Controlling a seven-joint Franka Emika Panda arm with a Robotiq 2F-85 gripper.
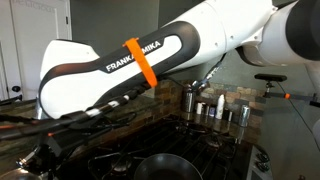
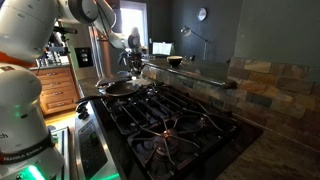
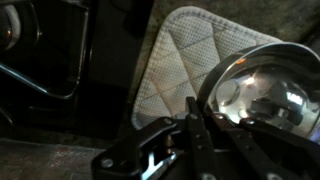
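A shiny metal bowl fills the right of the wrist view. Beneath its left side lies a pale quilted pad on the dark counter. My gripper is at the near left part of the bowl's rim, shut on it, though the dark fingers partly hide the contact. Whether the bowl rests on the pad or is clear of it, I cannot tell. In exterior view 1 the arm crosses the picture, with its hand low at the left.
A dark frying pan sits on the black gas stove. Several bottles and shakers stand along the stone backsplash. In the wrist view, a metal rack or handle shows at the left.
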